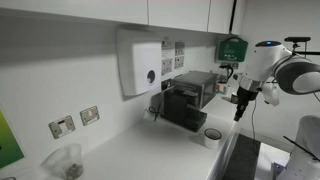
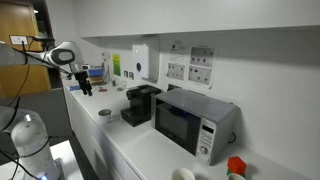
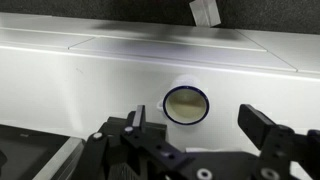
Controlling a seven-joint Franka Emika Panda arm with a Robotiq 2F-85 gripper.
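A white mug-like pot with a dark rim and a pale inside shows from above in the wrist view. It stands upright on the white counter, and in exterior view 1 the same pot is near the counter's edge. My gripper is open, its two fingers far apart and nothing held. From exterior view 2, the gripper hangs well above the counter, to the left of the pot.
Beside the pot is a black coffee machine, with a microwave farther along. Two pale cups, and a red object are at the near end. A dispenser hangs on the wall under cabinets.
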